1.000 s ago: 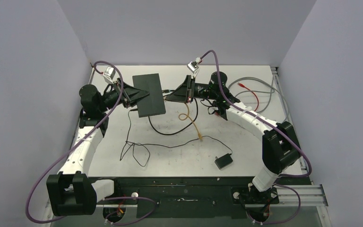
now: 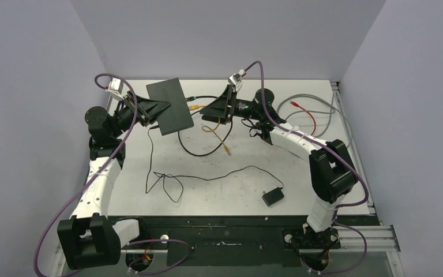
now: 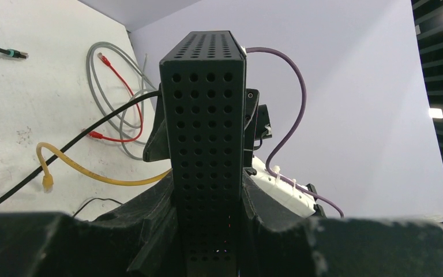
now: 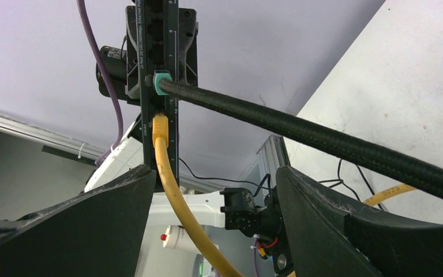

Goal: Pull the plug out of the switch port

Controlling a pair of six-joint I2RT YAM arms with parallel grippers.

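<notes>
The dark switch (image 2: 170, 107) is held up off the table, my left gripper (image 2: 162, 111) shut on it. Its perforated side (image 3: 205, 133) fills the middle of the left wrist view. A yellow plug (image 4: 160, 128) sits in a port of the switch, and its yellow cable (image 4: 179, 202) runs toward the right gripper. Beside it a black cable's teal plug (image 4: 162, 83) is also seated. My right gripper stands open facing the port side, the yellow cable passing between its spread fingers. The plug lies beyond the fingertips, apart from them.
The yellow cable's free end (image 2: 227, 151) hangs near mid-table. A thick black cable (image 4: 300, 130) crosses before the right finger. A power adapter (image 2: 273, 197) with thin wire lies in front; red (image 2: 307, 115) and grey cables (image 2: 346, 121) lie at right. The front table is mostly clear.
Over the last second the left arm has carried the switch left and slightly back, widening the gap to the right gripper. The yellow plug has come into view.
</notes>
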